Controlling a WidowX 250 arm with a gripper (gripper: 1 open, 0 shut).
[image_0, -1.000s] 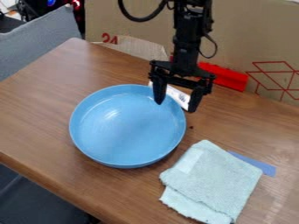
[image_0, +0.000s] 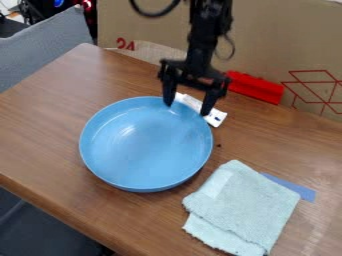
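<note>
My gripper (image_0: 187, 98) hangs over the back edge of a light blue round plate (image_0: 144, 148), its two dark fingers spread apart with no object visible between them; it is slightly blurred. A white object (image_0: 214, 115) with dark markings lies just behind the plate, partly hidden by the gripper.
A folded pale cloth (image_0: 243, 210) lies at the front right, with a blue strip (image_0: 299, 188) beside it. A red box (image_0: 254, 87) sits at the back against cardboard (image_0: 301, 60). The left of the wooden table (image_0: 54, 120) is clear.
My gripper has shifted slightly left from where it was about a second ago. The plate and cloth look unchanged.
</note>
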